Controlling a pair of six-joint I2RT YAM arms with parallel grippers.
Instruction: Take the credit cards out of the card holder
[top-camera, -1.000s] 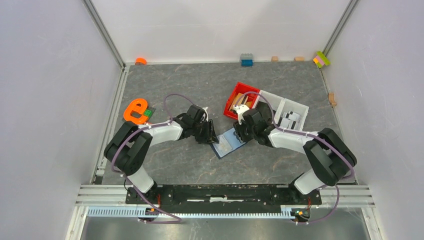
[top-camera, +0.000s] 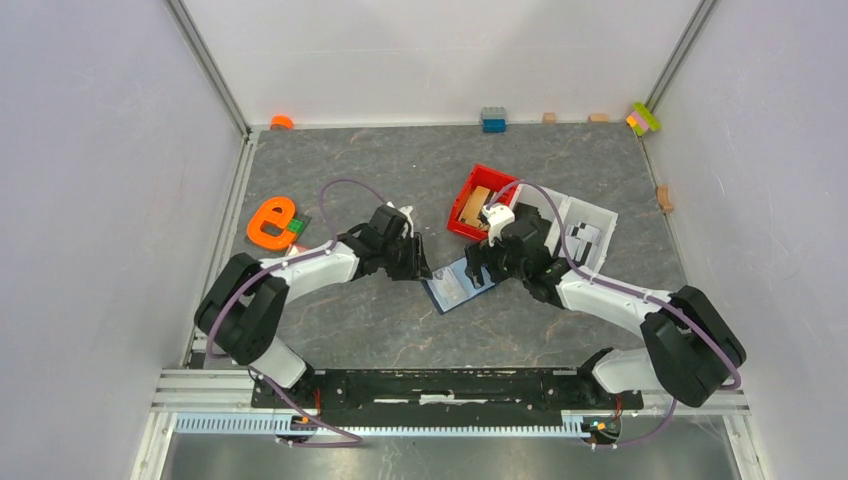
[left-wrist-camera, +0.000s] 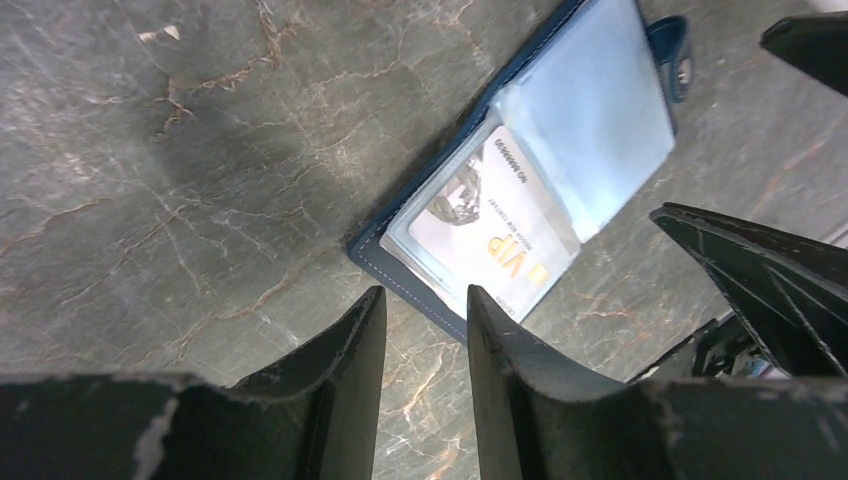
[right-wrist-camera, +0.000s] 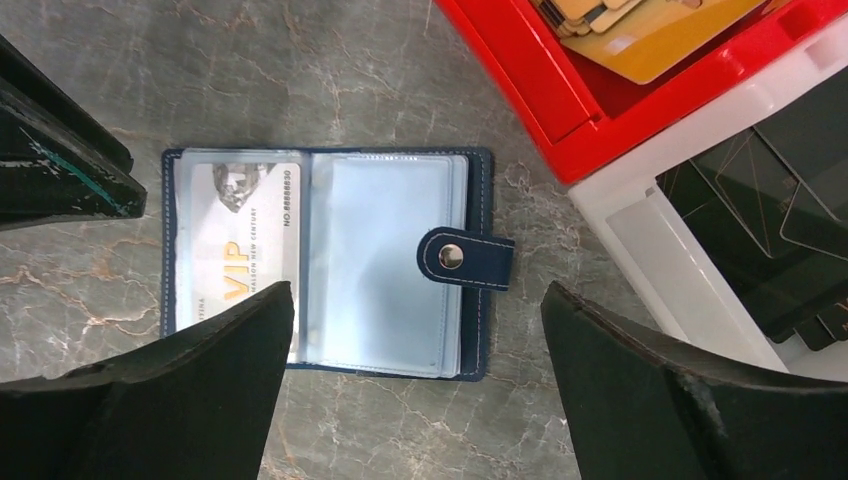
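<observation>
An open navy card holder (top-camera: 452, 288) lies on the grey table between the grippers, a white VIP card (left-wrist-camera: 485, 220) in one clear sleeve, the other sleeve (right-wrist-camera: 385, 260) pale, its snap strap (right-wrist-camera: 465, 258) visible. My left gripper hangs above the card end, fingertips fairly close together but apart, nothing seen between them. My right gripper stands open above the holder, fingers wide apart, nothing between them.
A red box (right-wrist-camera: 545, 95) with gold cards and a white divided tray (right-wrist-camera: 690, 300) with dark items sit behind the right gripper. An orange toy (top-camera: 264, 222) lies at the left. Free table surrounds the holder's near side.
The right arm has shifted rightward and toward the near edge, its gripper drawing slightly away from the holder. The left gripper has moved slightly left and back.
</observation>
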